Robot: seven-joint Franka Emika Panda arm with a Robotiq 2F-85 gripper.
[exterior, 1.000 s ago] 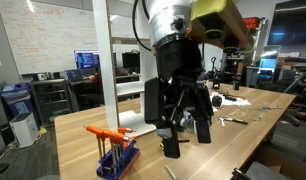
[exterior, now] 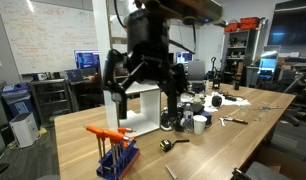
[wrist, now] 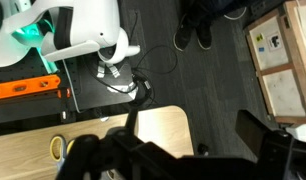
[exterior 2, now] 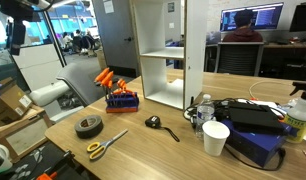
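My gripper stands open, its two dark fingers (wrist: pixel 131 140) wide apart in the wrist view. Nothing is held between them; the floor and a rounded wooden table corner (wrist: pixel 173 122) show beneath. Exterior view 1 has the dark gripper large and close to the camera, in front of the table scene. At the upper left of exterior view 2, part of the dark arm (exterior 2: pixel 15 35) shows, away from the objects on the table.
A blue rack (exterior 2: pixel 122 100) carries orange-handled tools (exterior 2: pixel 106 78). Nearby lie a tape roll (exterior 2: pixel 89 126), scissors (exterior 2: pixel 105 146) and a small black tool (exterior 2: pixel 155 122). A white shelf (exterior 2: pixel 163 95), a bottle (exterior 2: pixel 204 112) and a white cup (exterior 2: pixel 215 138) stand farther right. The front middle is clear.
In exterior view 1, my gripper has swung left and turned, uncovering more of the table at right. The tabletop objects look unmoved.
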